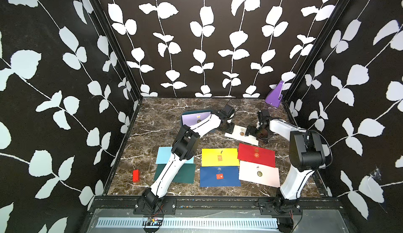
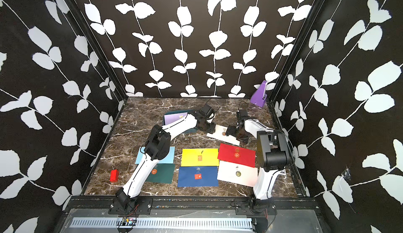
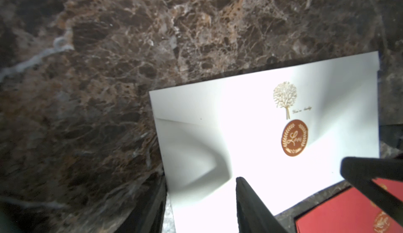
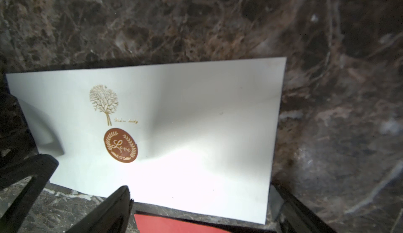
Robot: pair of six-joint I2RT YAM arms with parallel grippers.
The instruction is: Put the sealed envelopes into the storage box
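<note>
A white envelope with a round brown "Love" seal (image 3: 294,137) lies on the marble table between my two grippers. My left gripper is partly open over its left end, the envelope's short edge showing between the fingers. At the other end, my right gripper stands wide open, one finger over the envelope and the other at its right edge. The dark teal storage box (image 1: 200,110) sits behind the left forearm, a lilac envelope (image 1: 195,119) inside it. The left forearm hides part of the box.
In front lie flat envelopes: light blue (image 1: 163,154), dark green (image 1: 184,175), yellow (image 1: 210,157), blue (image 1: 210,179), red (image 1: 265,156) and pale pink (image 1: 270,176). A small red block (image 1: 135,175) is at the front left; a purple object (image 1: 274,96) stands at the back right.
</note>
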